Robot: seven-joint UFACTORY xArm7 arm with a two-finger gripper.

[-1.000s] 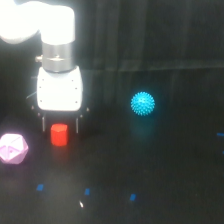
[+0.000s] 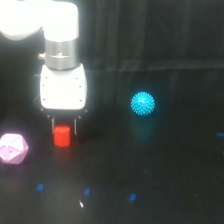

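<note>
A red cube [image 2: 62,136] sits on the dark surface at left. Directly over it, my white gripper [image 2: 64,126] points down, its thin dark fingers on either side of the cube's upper part. The fingers stand apart, and a small gap shows between the cube and the right finger. Whether the left finger touches the cube is hard to see.
A pink faceted ball [image 2: 13,148] lies close by to the left of the cube. Farther right is a spiky blue ball [image 2: 143,103]. Small blue marks [image 2: 87,191] dot the front of the dark surface, which is otherwise clear.
The gripper has shifted slightly right, and its fingers appear closer together than before. The red cube is nearly where it was, a touch to the right; both balls have stayed put.
</note>
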